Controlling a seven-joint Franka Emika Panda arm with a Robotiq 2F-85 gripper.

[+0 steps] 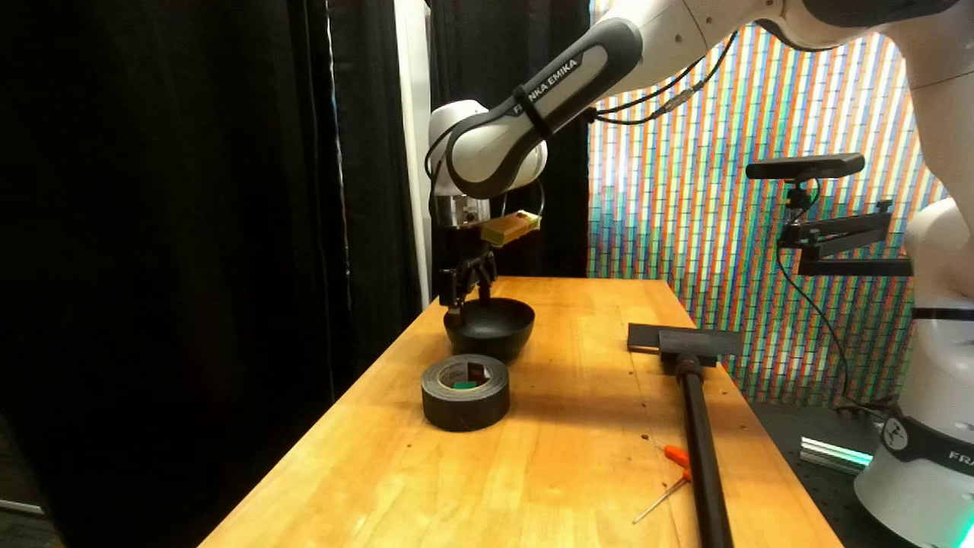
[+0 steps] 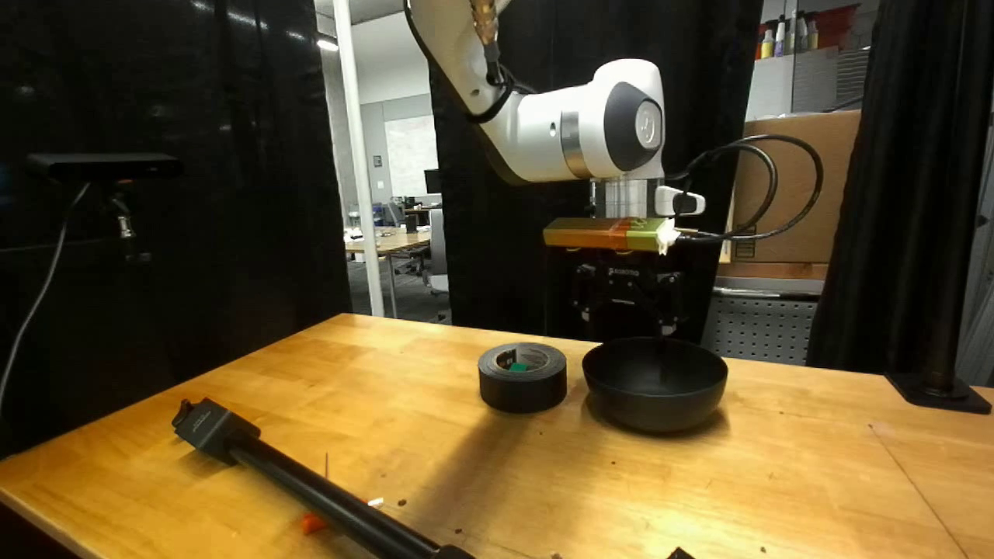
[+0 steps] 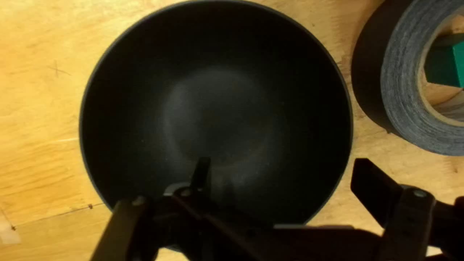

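A black bowl (image 1: 502, 330) stands upright on the wooden table, and its inside looks empty in the wrist view. Beside it lies a roll of dark tape (image 2: 523, 391), with a small green block (image 3: 448, 65) inside its hole. Over the bowl's rim my gripper hangs open; one fingertip (image 3: 201, 174) shows over the bowl and the other past its edge towards the tape side. Nothing is visible between them. In the second exterior view the black fingers are hard to make out against the dark curtain.
A black pole with a flat head (image 1: 701, 343) lies along one side of the table, and an orange-handled screwdriver (image 1: 676, 456) is beside it. A black stand base (image 2: 939, 392) sits past the bowl. The middle of the table is clear.
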